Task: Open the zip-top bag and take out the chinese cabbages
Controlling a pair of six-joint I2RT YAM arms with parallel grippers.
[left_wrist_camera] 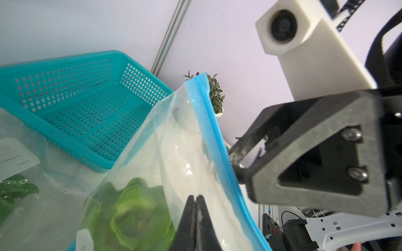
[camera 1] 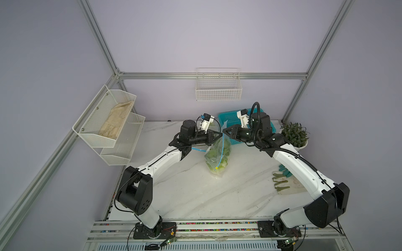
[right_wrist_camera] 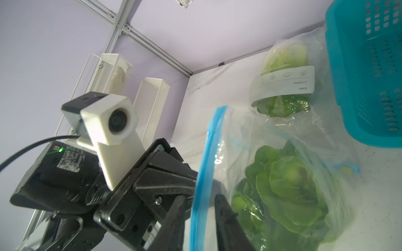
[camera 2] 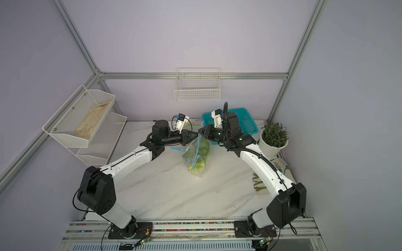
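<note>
A clear zip top bag [camera 1: 217,156] with a blue zip strip [right_wrist_camera: 206,167] stands propped up at mid-table. Inside it, green Chinese cabbage [right_wrist_camera: 289,192] shows through the film. My left gripper is shut at the bag's upper side, apparently pinching thin film; its fingertips are partly hidden by plastic. Facing it from the right, my right gripper is part open, one finger on each side of the blue strip, with gaps visible. A second bagged cabbage [right_wrist_camera: 284,79] lies behind, its white label showing.
A teal basket [left_wrist_camera: 54,129] stands at the back, close behind the bags. A potted plant [camera 2: 274,136] and a cloth with green straps [camera 1: 295,186] are on the right. White mesh shelves [camera 1: 108,125] hang at left. The front table [camera 1: 201,196] is clear.
</note>
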